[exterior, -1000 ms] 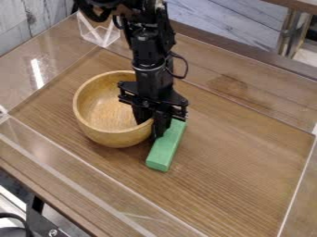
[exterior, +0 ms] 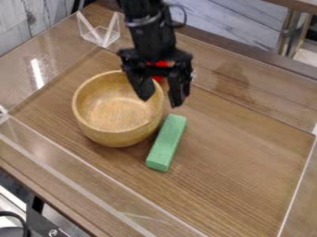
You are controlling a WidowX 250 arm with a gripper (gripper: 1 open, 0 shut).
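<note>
My black gripper [exterior: 144, 69] hangs over the upper middle of the table, its two dark fingers apart and motion-blurred, above the back of a wooden bowl [exterior: 111, 125]. A green bar [exterior: 168, 143] lies just right of the bowl. A red object [exterior: 160, 74] is partly hidden behind the gripper.
The wooden table [exterior: 247, 148] is clear on the right. A clear container [exterior: 99, 23] stands at the back left. A raised wooden edge runs along the top right, and dark cables lie at the lower left corner.
My gripper has risen and moved back, away from the bowl and green bar, uncovering more of both.
</note>
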